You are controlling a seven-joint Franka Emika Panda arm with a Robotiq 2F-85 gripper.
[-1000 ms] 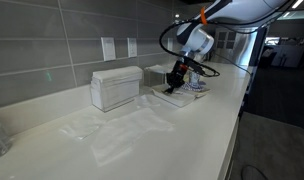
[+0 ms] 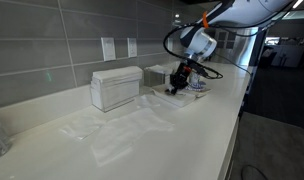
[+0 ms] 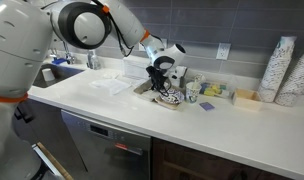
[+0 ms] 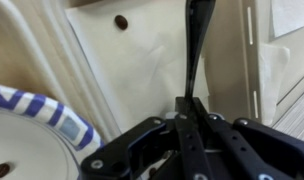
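Note:
My gripper is shut on a long, thin black utensil (image 4: 197, 40), which reaches up to the top edge of the wrist view; its far end is out of frame. Below it lies a pale tray (image 4: 142, 75) with one small dark brown piece (image 4: 121, 21) on its floor. Beside the tray is a white dish with a blue-striped rim (image 4: 47, 108), holding another dark brown piece (image 4: 1, 170). From outside, the gripper (image 2: 179, 82) appears low over the tray (image 2: 176, 101) on the counter. Contact between utensil and tray cannot be made out.
A white box (image 2: 115, 90) stands against the tiled wall, left of the tray. White cups with a dark print, a green sponge-like item (image 3: 213, 89) and a wooden tray (image 3: 245, 101) sit to the right in the second exterior view. The front counter (image 3: 232, 130) is largely bare.
The arm and gripper have shifted slightly over the tray during the last second. Objects on the counter look unmoved.

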